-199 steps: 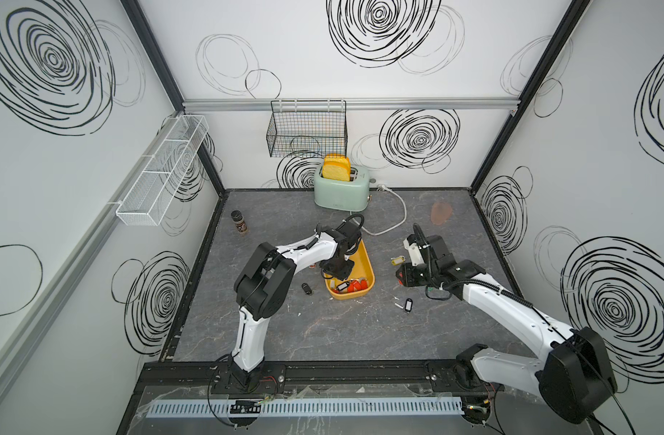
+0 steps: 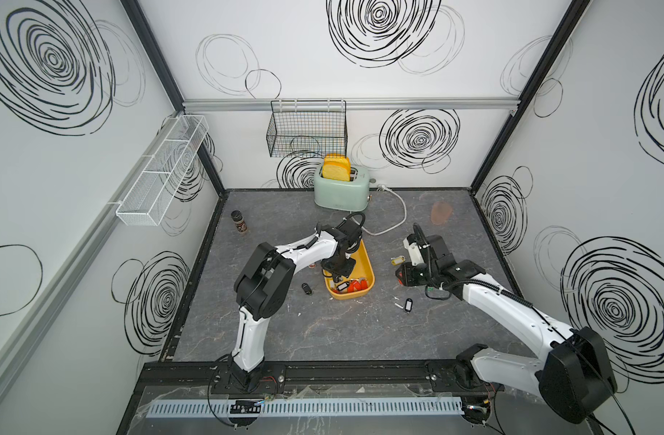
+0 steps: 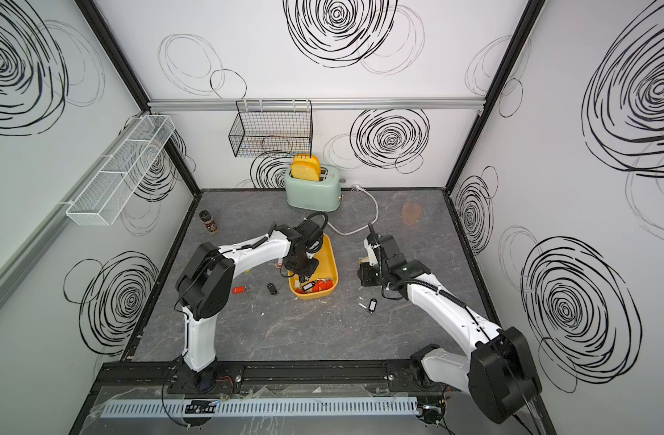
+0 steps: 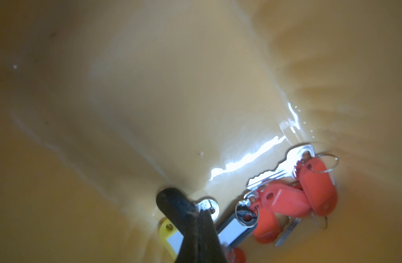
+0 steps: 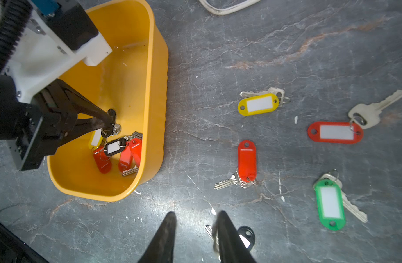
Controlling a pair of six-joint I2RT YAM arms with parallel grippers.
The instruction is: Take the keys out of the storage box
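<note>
The orange storage box [image 5: 154, 87] holds several keys with tags in its near end: red tags [image 4: 285, 199], a black tag with a white label [image 4: 238, 228], a yellow tag [image 4: 171, 236] and a plain black tag [image 4: 174, 206]. Inside the box, my left gripper is shut, its tips against or just over the plain black tag and a round key head [image 4: 208, 208]. No key shows clearly gripped. Right of the box my right gripper stands open above the table, a gap between its fingers. A black-tagged key [image 5: 247, 236] lies partly behind one finger.
Loose on the table right of the box lie keys with yellow [image 5: 258, 104], red [image 5: 247, 161] and green tags [image 5: 330, 206]. Another black tag [image 2: 306, 288] lies left of it. A green toaster [image 2: 342, 190] and a jar [image 2: 239, 221] stand farther back.
Both arms and the box stand almost exactly as before. No key has clearly moved.
</note>
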